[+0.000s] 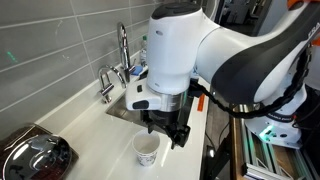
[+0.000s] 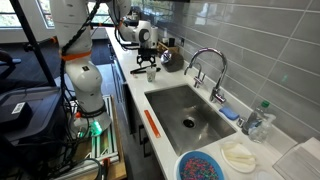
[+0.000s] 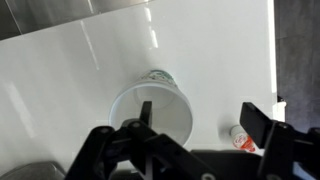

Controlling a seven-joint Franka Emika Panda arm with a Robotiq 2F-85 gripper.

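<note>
A white cup [image 1: 146, 149] stands upright on the pale counter near the front edge. From above, in the wrist view, the cup's [image 3: 165, 122] wide mouth looks empty. My gripper [image 1: 164, 133] is open just above it, with nothing held. One of its fingers [image 3: 146, 113] overlaps the cup's mouth in the wrist view, while the other is well to the right, outside the rim. Exterior view 2 has the cup [image 2: 151, 73] small at the counter's far end, close under the gripper.
A dark metal pot [image 1: 36, 157] sits left of the cup. Beyond are the sink [image 2: 188, 117] and tap [image 2: 222, 65]. An orange-handled object [image 2: 152, 123] lies along the front edge. A small white and red item [image 3: 242, 139] shows beside the right finger.
</note>
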